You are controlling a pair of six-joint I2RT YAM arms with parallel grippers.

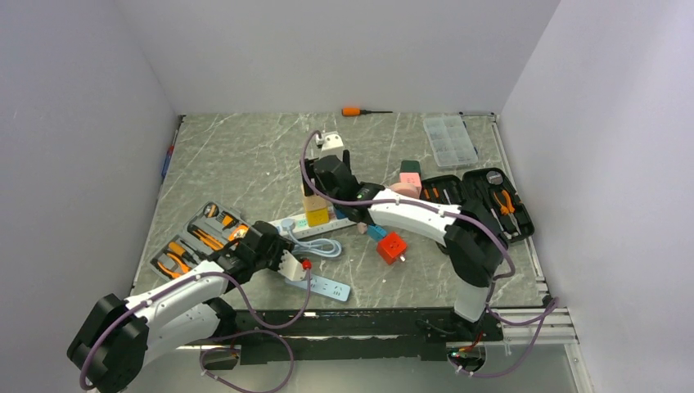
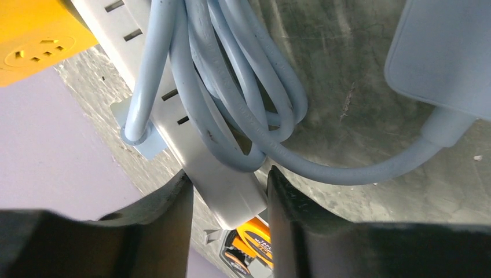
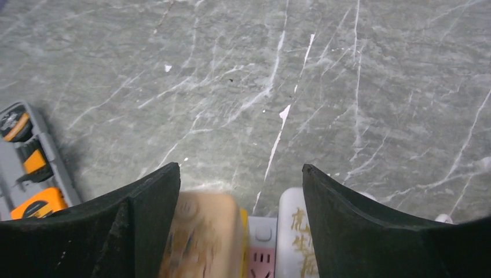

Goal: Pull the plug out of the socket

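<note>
A white power strip (image 2: 214,179) runs under a coil of pale blue cable (image 1: 323,246), with a pale blue plug (image 2: 147,142) at its side. My left gripper has its fingers either side of the strip's end; whether they grip it is unclear. My right gripper stands open over blocks, a tan one (image 3: 200,231) and a white one (image 3: 295,231). A yellow block (image 1: 316,214) is below the tan one, on or beside the strip.
A tool case (image 1: 196,237) lies at left, another (image 1: 515,217) at right. A light blue strip (image 1: 323,286) lies near the front edge, a red cube (image 1: 391,246) right of centre. The back-left table is clear.
</note>
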